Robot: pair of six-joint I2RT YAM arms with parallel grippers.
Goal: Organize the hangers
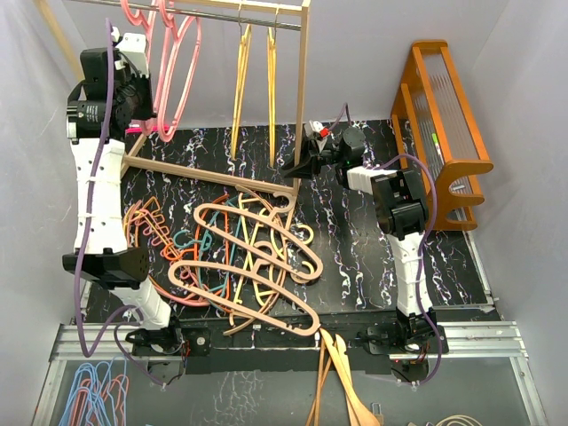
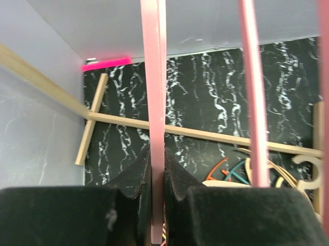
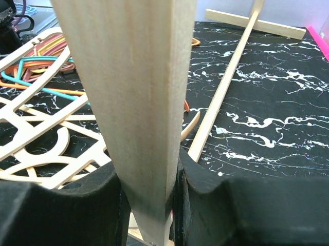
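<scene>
At the top left, my left gripper is shut on a pink hanger (image 2: 156,87) hanging from the rack's rail (image 1: 213,19); more pink hangers hang beside it. My right gripper is shut on the rack's wooden upright (image 3: 133,102). Yellow hangers (image 1: 271,98) hang on the rail between the two grippers. Below the rack, mixed hangers (image 1: 257,240) in wood, orange, teal and yellow lie piled on the dark marble surface.
A wooden slotted stand (image 1: 448,169) stands at the right. The table is clear between it and the pile. Wooden hangers (image 1: 346,382) and blue and pink hangers (image 1: 93,399) lie beyond the front edge.
</scene>
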